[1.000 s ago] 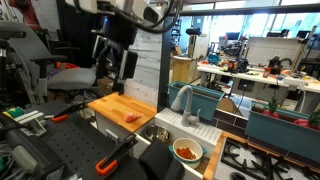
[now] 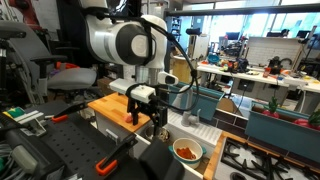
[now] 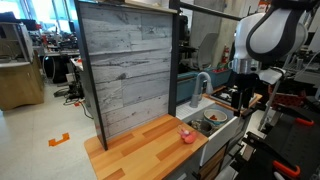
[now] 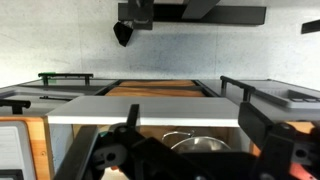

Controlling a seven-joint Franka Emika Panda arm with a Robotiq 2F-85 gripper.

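Note:
My gripper (image 2: 146, 124) hangs low, pointing down over the sink-side edge of the wooden counter (image 2: 112, 106). In the wrist view its two dark fingers (image 4: 131, 128) stand well apart, and nothing shows between them. A shiny metal pot or bowl (image 4: 200, 145) lies below, partly hidden by the fingers. In exterior view 1 the metal vessel (image 2: 153, 131) is in the sink area beside the gripper. A small pinkish-red object (image 3: 187, 135) rests on the wood; its kind is unclear.
A pale bowl with reddish contents (image 2: 187, 150) sits to the right of the gripper. Behind it rises the faucet (image 2: 184, 98). The stove (image 2: 250, 160) lies farther right, with planters (image 2: 285, 128) along the back. Much of the wooden counter (image 3: 140, 150) is bare.
The arm has come down from high above the counter and moved right, toward the sink. The pinkish-red object and the bowl appear unmoved.

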